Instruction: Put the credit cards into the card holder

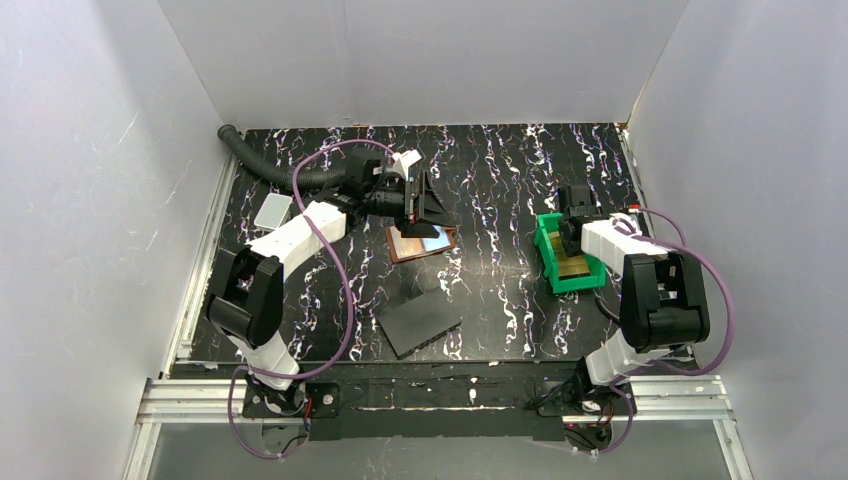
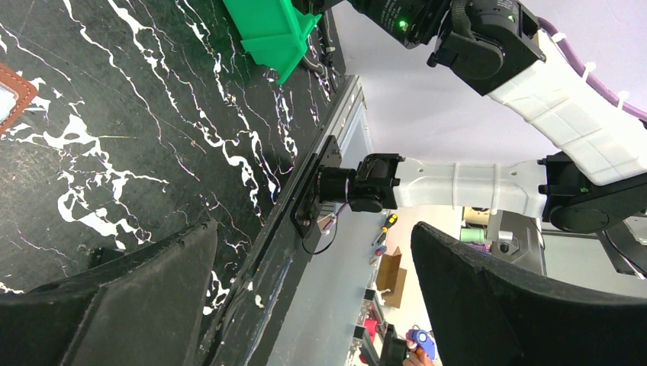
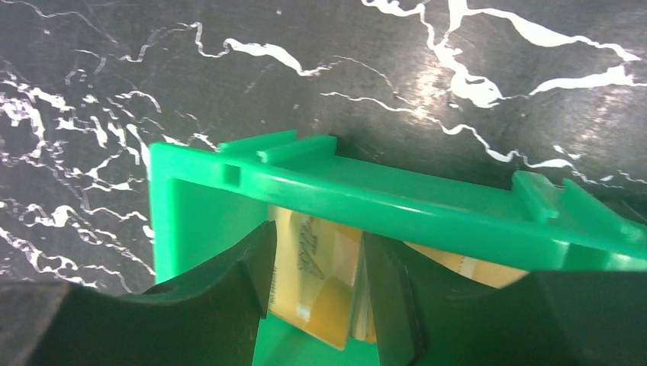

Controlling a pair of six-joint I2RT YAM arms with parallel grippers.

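The brown leather card holder (image 1: 398,251) lies open on the table in the top view, with pale and blue cards in it. Its corner (image 2: 17,90) shows at the left wrist view's edge. Above the holder's back side, my left gripper (image 1: 432,212) is open and empty. Gold-coloured cards (image 1: 571,267) lie in a green bin (image 1: 578,285) at the right. Reaching into that bin, my right gripper has its fingers parted. A gold card (image 3: 317,267) shows between them, along with thin card edges by the right finger; whether the pads touch them is unclear.
A dark grey flat slab (image 1: 420,322) lies in front of the holder. The bin's raised rim (image 3: 381,206) runs close to my right fingers. A small white box (image 1: 272,211) and a black hose (image 1: 265,165) are at the left. Bare table separates holder and bin.
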